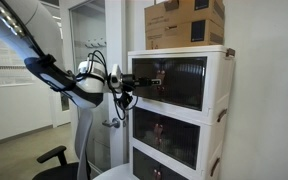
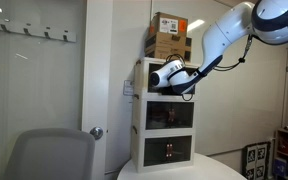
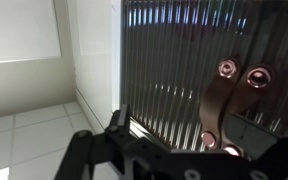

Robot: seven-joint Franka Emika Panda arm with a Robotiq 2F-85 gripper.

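Note:
A white cabinet (image 1: 219,105) with dark ribbed doors stacks several compartments. My gripper (image 1: 158,82) is in front of the top door (image 1: 187,95), close to its handles. In the wrist view, two curved brown handles (image 3: 214,103) with round coppery fixings hang side by side on the ribbed door (image 3: 164,60). The gripper's dark fingers (image 3: 120,118) stand apart at the bottom of that view, so it looks open. One finger overlaps the lower part of the handles; whether it touches them cannot be told. Exterior view 2 hides the fingertips behind the arm.
Cardboard boxes (image 1: 184,23) sit on top of the cabinet. An office chair (image 2: 52,150) stands nearby, and a white round table (image 2: 209,170) lies below the arm. A door with a knob (image 2: 97,132) is left of the cabinet.

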